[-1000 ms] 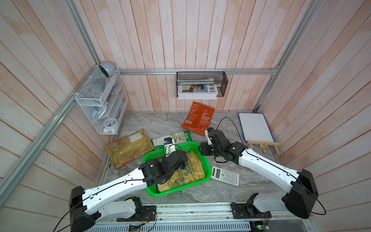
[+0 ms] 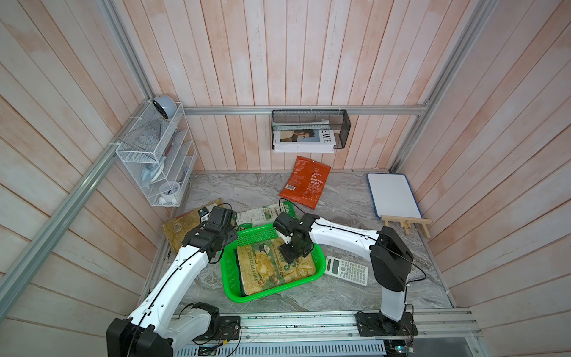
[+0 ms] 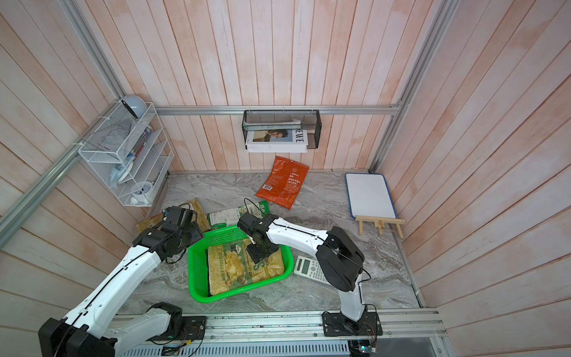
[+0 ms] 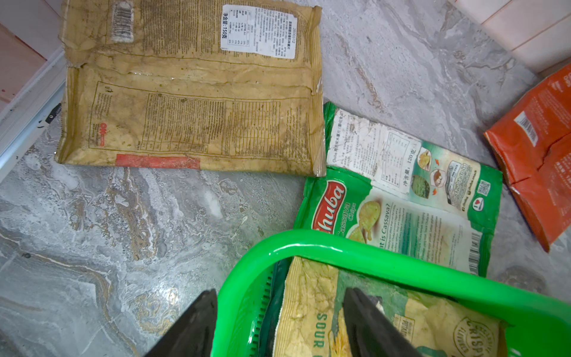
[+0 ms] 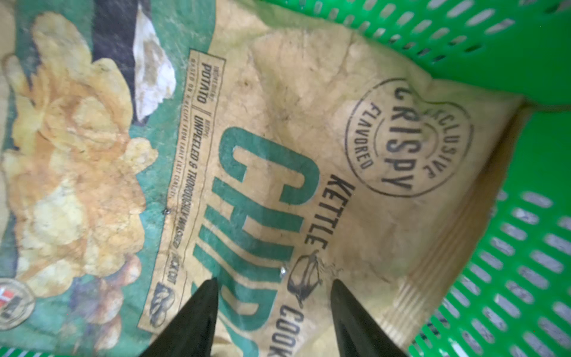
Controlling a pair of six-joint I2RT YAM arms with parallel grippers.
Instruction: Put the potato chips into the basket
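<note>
A tan and green bag of potato chips (image 5: pixel 285 196) lies flat inside the green basket (image 2: pixel 230 286), its printed front facing up. My right gripper is over that bag, fingers apart, with nothing gripped between them. My left gripper stands open over the basket's back left corner; the rim passes between its fingers in the left wrist view, and whether they touch it I cannot tell. Another tan bag (image 4: pixel 196 119) lies back-side up on the table, left of the basket. Behind the basket lies a green and white cassava chips bag (image 4: pixel 404 196).
An orange bag (image 2: pixel 305 181) lies at the back of the table. A calculator (image 2: pixel 346 270) sits right of the basket, and a whiteboard on a wooden easel (image 2: pixel 393 196) stands farther right. White wire shelves (image 2: pixel 160 154) occupy the left corner.
My left gripper has swung left from over the basket's middle to its back left corner. My right gripper has come left and in over the bag in the basket. Both remain open.
</note>
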